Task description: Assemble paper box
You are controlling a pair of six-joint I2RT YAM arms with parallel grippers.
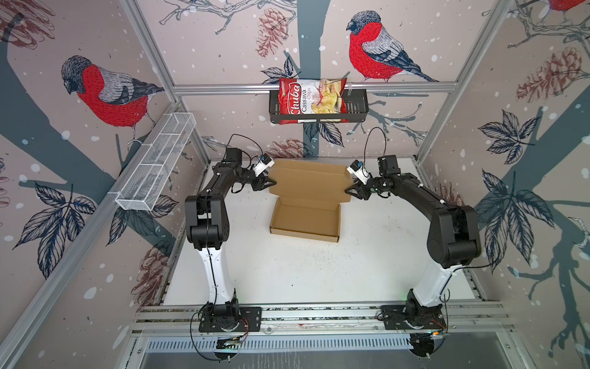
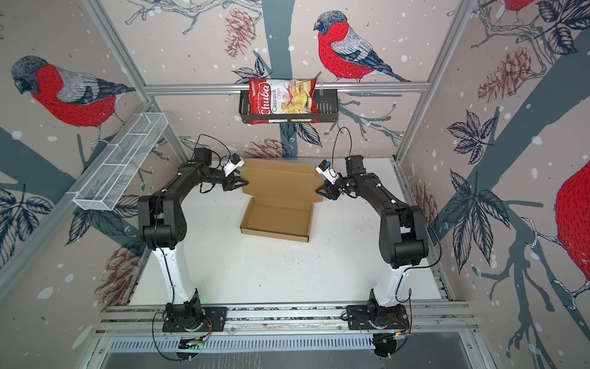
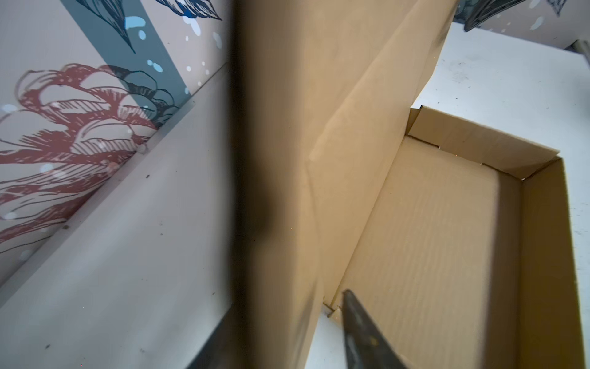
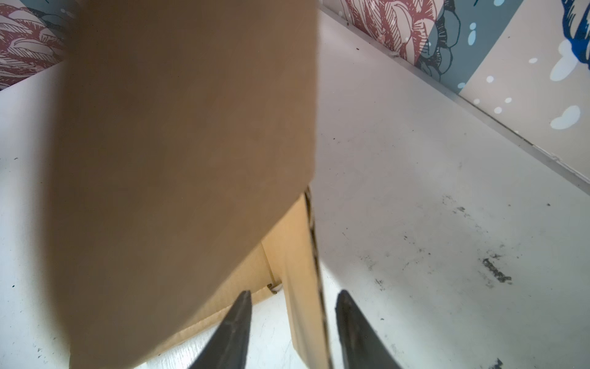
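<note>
The brown cardboard box [image 1: 305, 219] sits on the white table, its walls up and its lid [image 1: 310, 182] raised at the back. My left gripper [image 1: 263, 182] is at the lid's left edge; in the left wrist view its fingers [image 3: 362, 335] stand apart, with the blurred lid edge passing between them. At the lid's right edge is my right gripper [image 1: 359, 191]. Its fingers [image 4: 230, 332] are parted in the right wrist view, with a lid side flap [image 4: 306, 289] between them and a gap to the right-hand finger. The lid hides much of the box interior there.
A dark bin [image 1: 358, 105] holding a chips bag [image 1: 312, 98] hangs on the back rail. On the left wall is a white wire rack [image 1: 156, 163]. The table in front of the box is clear.
</note>
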